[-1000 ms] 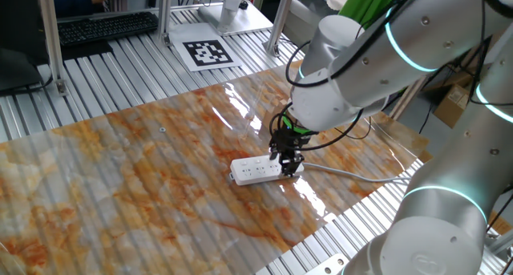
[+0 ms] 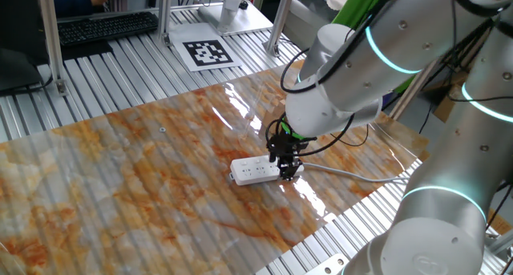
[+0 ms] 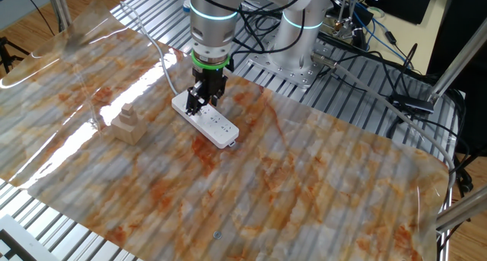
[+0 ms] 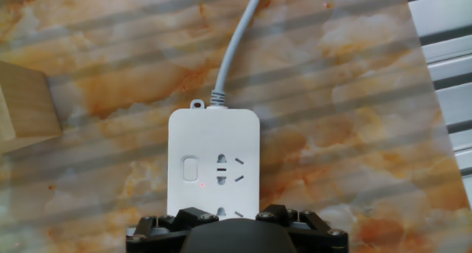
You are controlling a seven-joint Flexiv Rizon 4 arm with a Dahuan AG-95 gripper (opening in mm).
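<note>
A white power strip (image 2: 252,171) lies flat on the marble-patterned sheet, its grey-white cable (image 4: 234,50) leaving one end. In the wrist view, the switch (image 4: 190,167), a small red light and several sockets show on the strip's face (image 4: 214,135). My gripper (image 3: 203,106) is low over the cable half of the strip, pointing down. Its black fingers (image 4: 193,217) stand apart, with part of the socket face visible between them. The gripper looks open. The lowest part of the fingers is cut off in the wrist view, so contact with the strip cannot be told.
A wooden block piece (image 3: 128,127) stands beside the strip, also partly seen at the wrist view's left edge. A printed marker sheet (image 2: 207,52) and a keyboard (image 2: 104,28) lie beyond the patterned sheet. Much of the sheet (image 3: 304,192) is clear.
The arm's upper links have shifted and tilted, and my gripper sits very slightly further left in exterior view 1. The power strip has stayed put.
</note>
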